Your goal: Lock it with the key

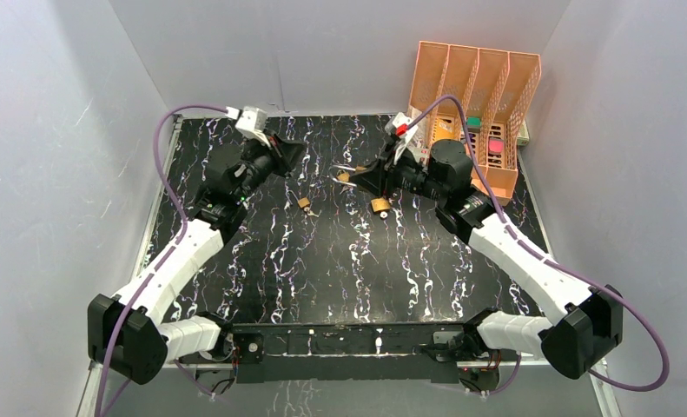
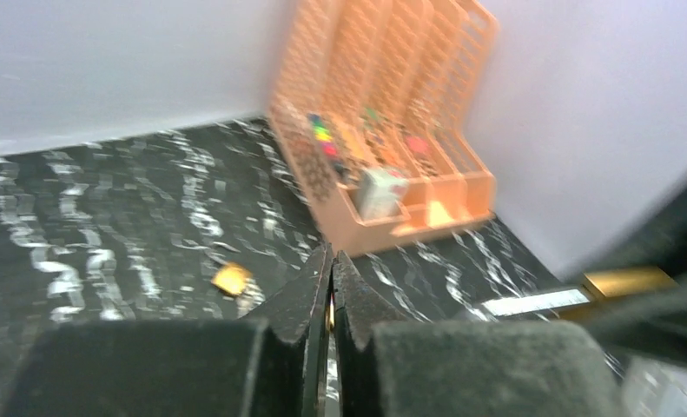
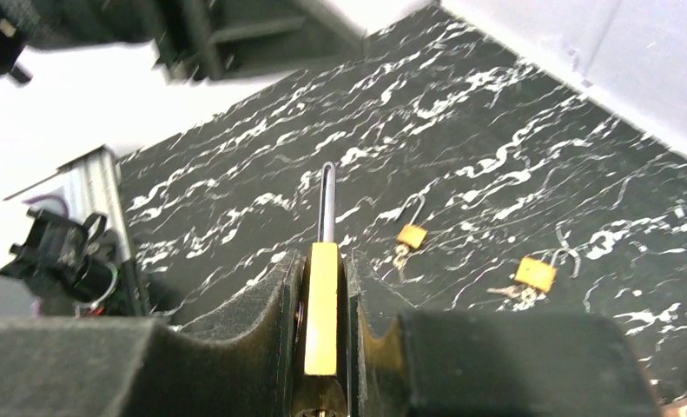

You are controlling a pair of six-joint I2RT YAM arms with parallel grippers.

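Observation:
My right gripper is shut on a brass padlock (image 3: 323,304), whose silver shackle (image 3: 327,201) points away beyond the fingertips. From the left wrist view, this padlock (image 2: 628,282) and its shackle (image 2: 538,301) appear blurred at the right. My left gripper (image 1: 300,155) stands apart from it, to the left in the top view. The left fingers (image 2: 298,304) are pressed nearly together; a tiny gold sliver shows in their narrow gap, and I cannot tell whether it lies between them or behind. I cannot make out a key there.
Other brass padlocks lie on the black marbled table: one at left (image 1: 304,202), one at centre (image 1: 343,177), and a larger one (image 1: 380,206). Keys (image 3: 515,293) lie beside at least two of them. An orange compartment box (image 1: 506,178) stands at back right. The front table is clear.

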